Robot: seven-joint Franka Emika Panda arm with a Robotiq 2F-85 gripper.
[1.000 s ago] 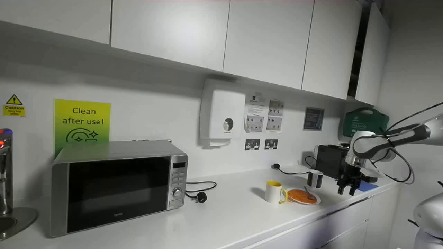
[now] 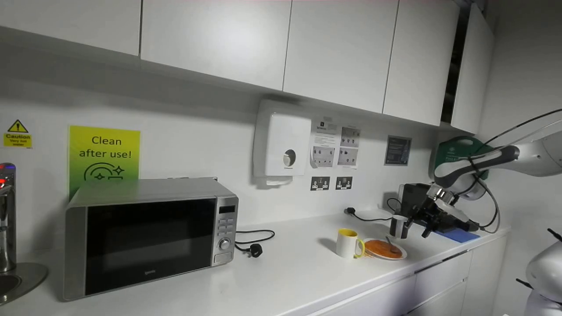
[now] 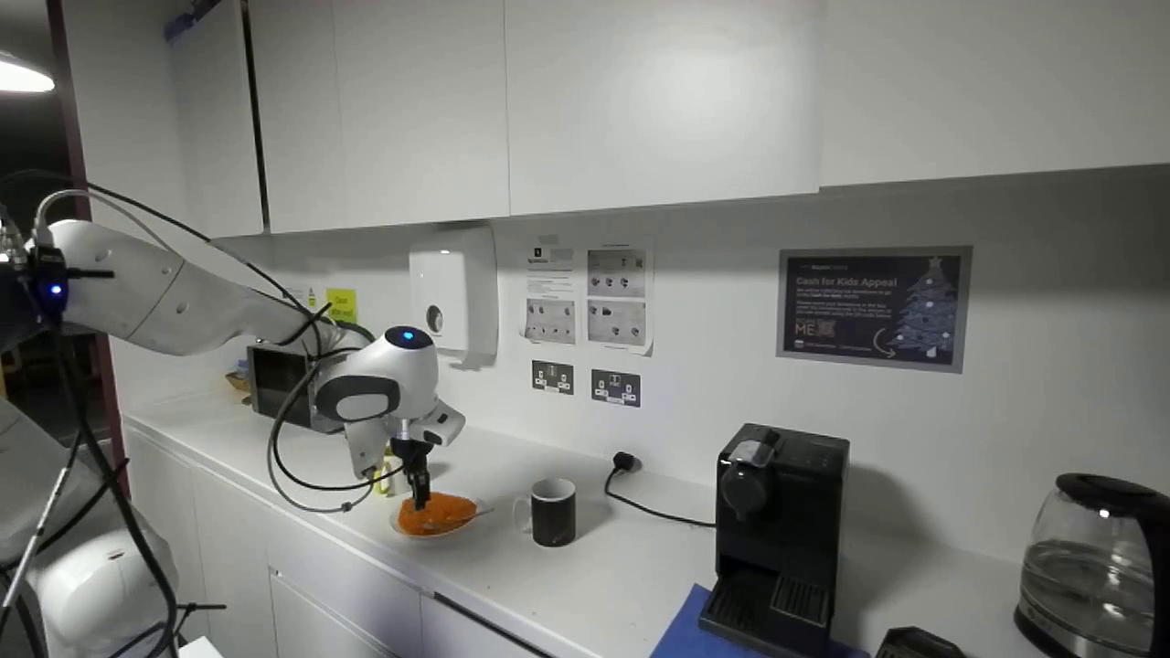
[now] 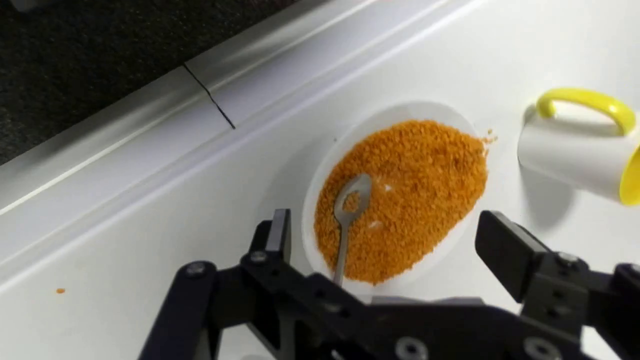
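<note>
My gripper is open above the counter, its two fingers apart with nothing between them. Below it in the wrist view lies a white plate (image 4: 306, 231) heaped with small orange grains (image 4: 420, 186). A metal spoon (image 4: 343, 240) rests on the grains, its handle passing out of sight under the gripper body. To the right of the plate is a white mug (image 4: 576, 156) with a yellow handle and yellow inside; exterior view 1 shows this mug (image 2: 345, 245) upright. Behind the plate stands a black and white mug (image 3: 554, 515).
A black coffee machine (image 3: 779, 537) sits on a blue mat (image 3: 682, 625), with a glass kettle (image 3: 1080, 570) farther right. A microwave (image 2: 153, 237) occupies the counter's other end. The counter between microwave and yellow-handled mug is mostly clear. A few grains lie loose beside the plate.
In exterior view 1 the arm has moved left and slightly up, bringing the gripper nearer the plate and tilting it. Plate, spoon and mugs have stayed where they were.
</note>
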